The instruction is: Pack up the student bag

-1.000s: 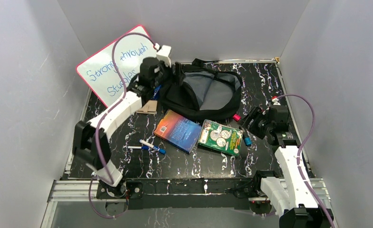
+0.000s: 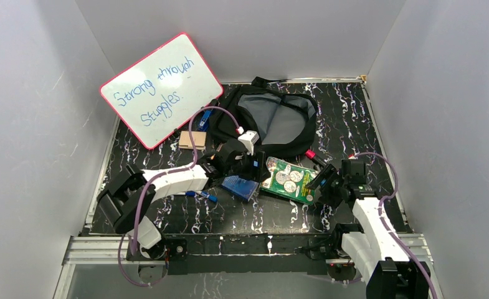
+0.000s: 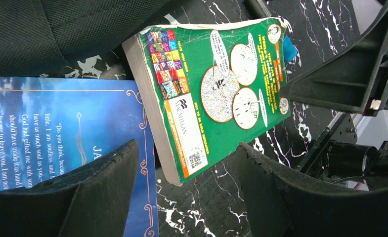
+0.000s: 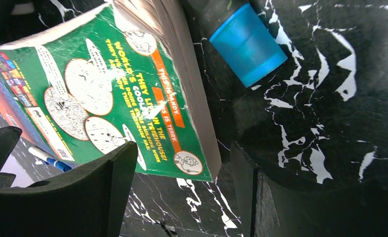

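The green book (image 2: 289, 180) lies flat on the dark marbled table in front of the black-and-grey bag (image 2: 285, 121), which is open. Left of it, and partly covered by my left arm in the top view, is a blue book (image 3: 68, 133). My left gripper is open above the green book's left end, its fingers apart and empty. At the opposite end, my right gripper stands open with the book's right edge and corner showing between its fingertips. No contact with the book can be made out.
A bottle with a blue end (image 4: 248, 47) lies close behind the green book's right side. Blue markers (image 2: 204, 195) are at the front left, a tan notebook (image 2: 192, 140) behind them. A whiteboard (image 2: 161, 87) leans at the back left.
My left gripper has come down from beside the whiteboard, forward and right to the books. The right gripper has moved left and forward to the green book's end. The books appear unmoved.
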